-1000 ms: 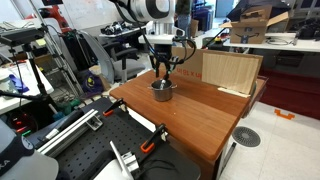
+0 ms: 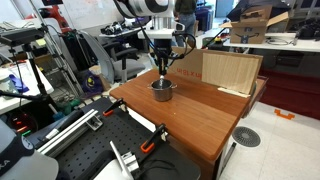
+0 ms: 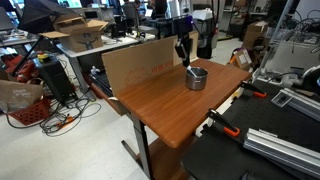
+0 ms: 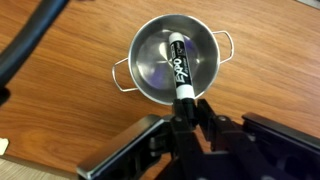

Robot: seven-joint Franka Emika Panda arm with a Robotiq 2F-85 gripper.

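Note:
In the wrist view a white marker (image 4: 180, 62) with a dark label and a white far end is pinched by my gripper, which is shut on its near end. Below the marker is a round metal pot (image 4: 150, 62) with two side handles, its inside bare where it shows. The pot (image 2: 161, 93) stands on the wooden table, and the gripper (image 2: 162, 74) is just above its opening. From the other side, the white marker (image 3: 189, 69) reaches down at the pot (image 3: 197, 82). Whether its tip touches the pot's bottom I cannot tell.
The wooden tabletop (image 2: 205, 115) is clear to the right of the pot. Cardboard panels (image 3: 145, 64) stand upright along one side of the table. A black surface with clamps and rails (image 2: 105, 140) borders the near side.
My gripper has risen slightly above the pot, with more of the marker showing over the rim. The pot appears to stay in place.

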